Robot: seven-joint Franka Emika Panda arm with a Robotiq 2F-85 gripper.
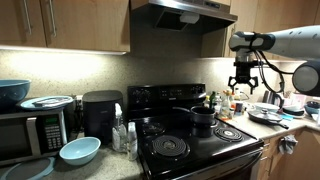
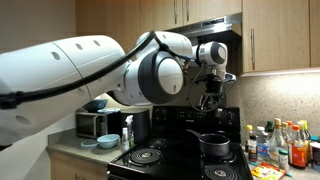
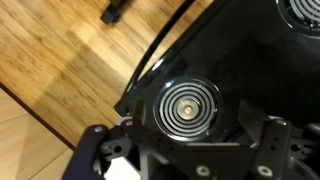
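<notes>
My gripper (image 1: 241,83) hangs in the air at the right of the stove in exterior view 1, above the counter's height. Exterior view 2 has the gripper (image 2: 210,101) above the dark pot (image 2: 213,143), clearly apart from it. Looking down in the wrist view, I see the black stovetop (image 3: 245,70) and a coil burner (image 3: 187,108), with my gripper's dark fingers (image 3: 92,145) spread wide along the bottom edge and nothing between them. The dark pot (image 1: 202,117) sits on a rear burner; the front burner (image 1: 170,146) is bare.
Bottles (image 2: 299,145) crowd the counter right of the stove, and a pan (image 1: 264,113) lies there too. Left of the stove are spray bottles (image 1: 119,130), a light blue bowl (image 1: 80,151) and a microwave (image 1: 32,133). The range hood (image 1: 185,15) overhangs the stove.
</notes>
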